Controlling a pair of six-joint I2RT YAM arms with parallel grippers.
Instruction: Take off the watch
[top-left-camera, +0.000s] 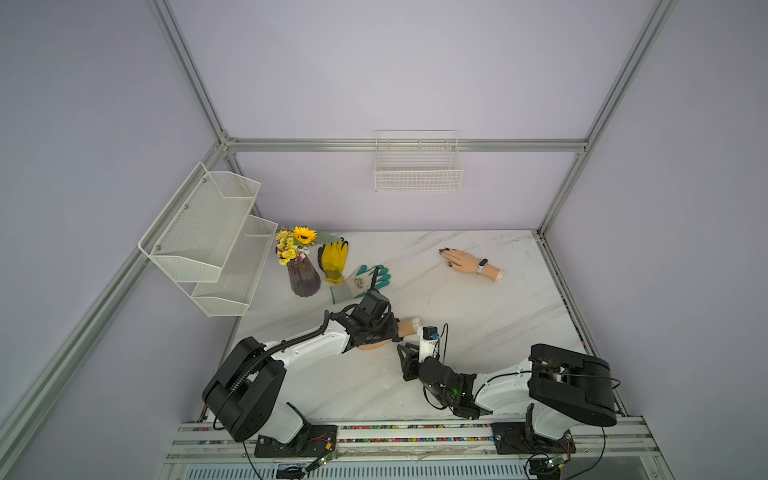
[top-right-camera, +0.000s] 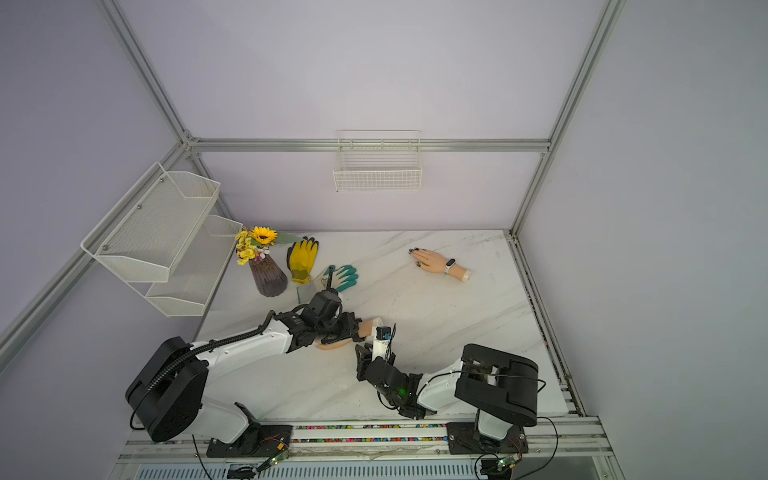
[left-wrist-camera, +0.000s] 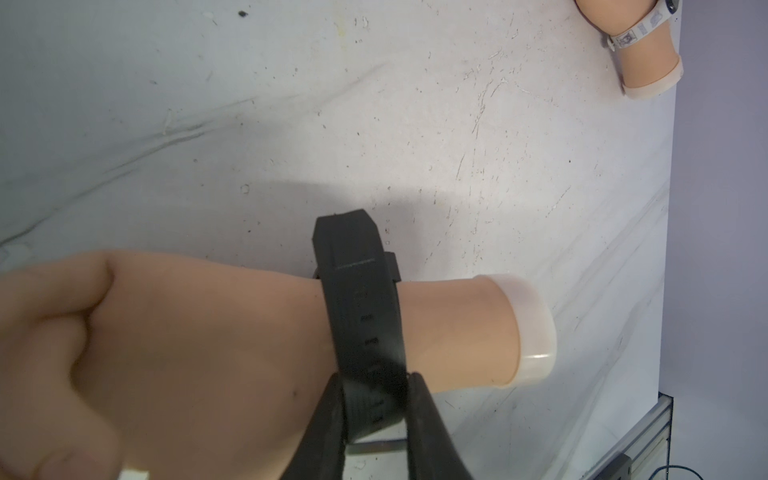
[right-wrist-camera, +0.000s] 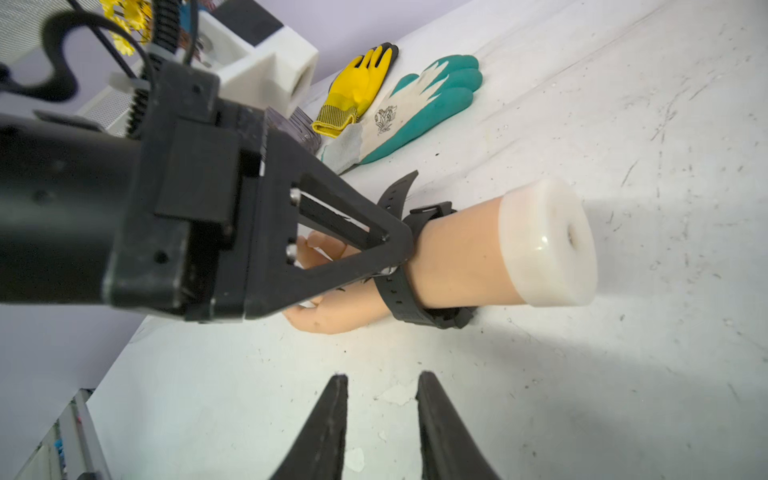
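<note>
A black watch strap (left-wrist-camera: 364, 328) is around the wrist of a dummy hand (left-wrist-camera: 216, 344) lying on the table, with one end of the strap standing free of the wrist. My left gripper is at the strap, a fingertip close along each of its edges; whether they press on it cannot be told. From the right wrist view, the black watch (right-wrist-camera: 404, 300) still circles the forearm, partly hidden by the left gripper. My right gripper stands open in front of the forearm, fingertips apart and only tabletop showing between them.
Farther back right lies a second dummy hand (top-left-camera: 461, 260) wearing a light-strapped watch (top-left-camera: 482, 265). A yellow glove (top-left-camera: 333, 261), a grey-teal glove (top-left-camera: 352, 285) and a flower vase (top-left-camera: 304, 277) stand or lie at the back left. The table's right side is bare except for the second dummy hand.
</note>
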